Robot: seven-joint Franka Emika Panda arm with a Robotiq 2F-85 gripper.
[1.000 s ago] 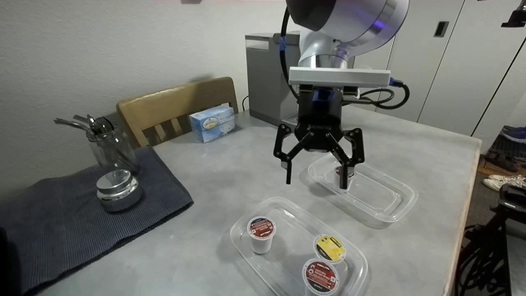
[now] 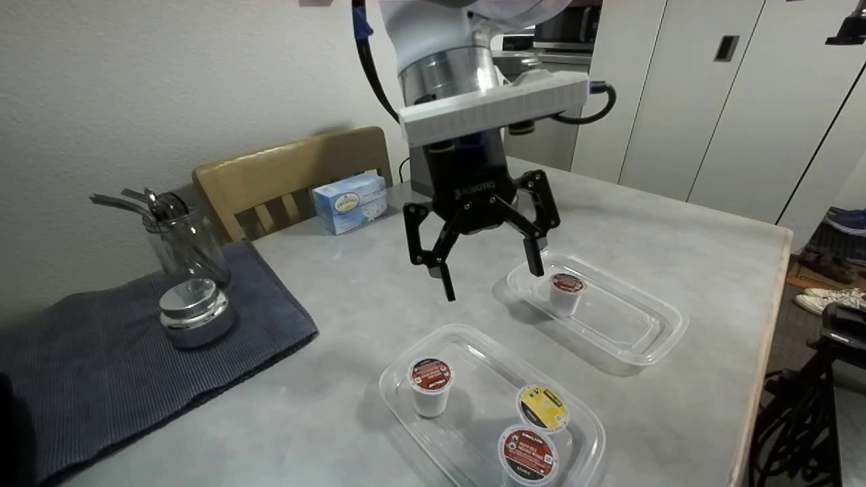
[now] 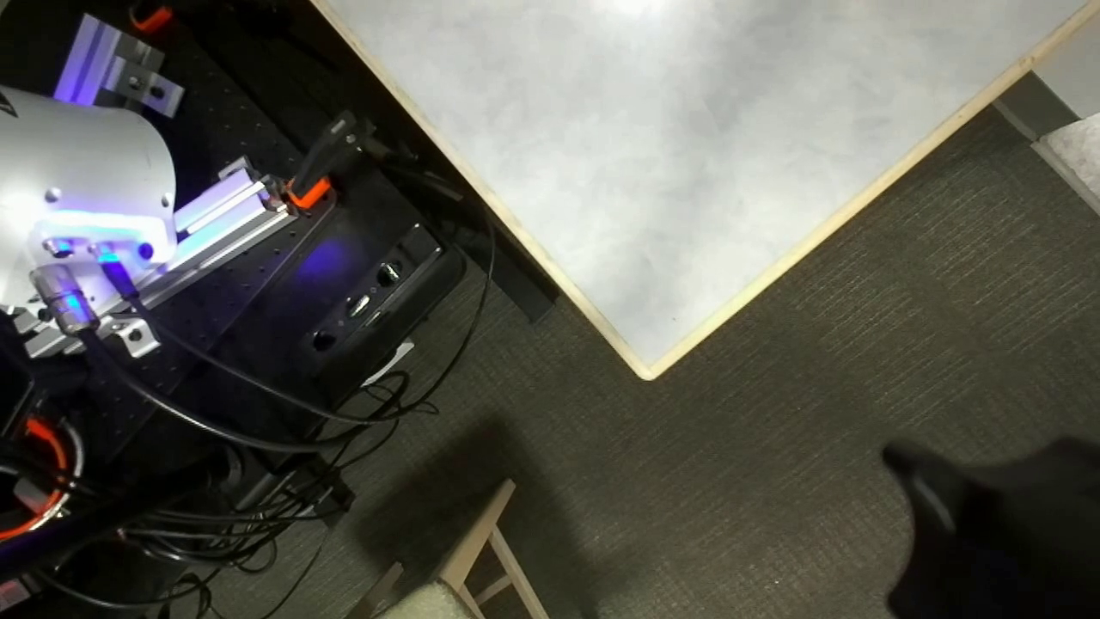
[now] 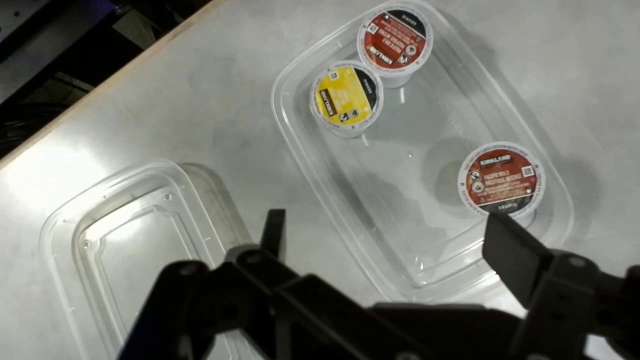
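Wide open and empty, my gripper (image 2: 492,285) hangs above the table, behind the nearer clear tray in exterior view 1. That nearer tray (image 4: 372,264) holds three coffee pods: a red-lidded pod (image 4: 501,180) alone at one end, and a yellow-lidded pod (image 4: 346,97) beside another red-lidded pod (image 4: 396,42) at the other. A second clear tray (image 2: 666,345) has a single red-lidded pod (image 2: 566,293) near its far-left end. In the wrist view, the fingers (image 4: 517,258) appear close to the lone red pod's side of the image; that second tray's pod is hidden there.
A glass jar of utensils (image 2: 188,243) and a silver-lidded container (image 2: 195,312) are on a dark blue mat (image 2: 105,349) at left. A light blue tea box (image 2: 350,203) stands near the wooden chair (image 2: 300,166). Bare tabletop lies between mat and trays.
My gripper has moved left in exterior view 1 and become tilted, staying open. The pod in the farther tray, partly covered before, is now clear of the finger. Pods and trays have not moved.
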